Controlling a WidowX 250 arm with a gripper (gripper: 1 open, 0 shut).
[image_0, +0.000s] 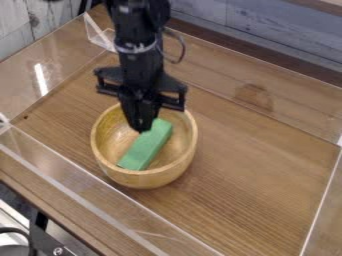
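Observation:
A round wooden bowl (178, 166) sits on the wooden surface left of centre, with a flat green block (144, 145) lying inside it at an angle. My black gripper (140, 110) hangs above the back of the bowl, its tips around rim height or higher. It is shut, and I see nothing held between its fingers; the tips are somewhat blurred.
The wooden surface is clear to the right of the bowl. Grey-blue walls (274, 35) border it at the back. A clear edge strip runs along the left, with dark cables at the lower left corner.

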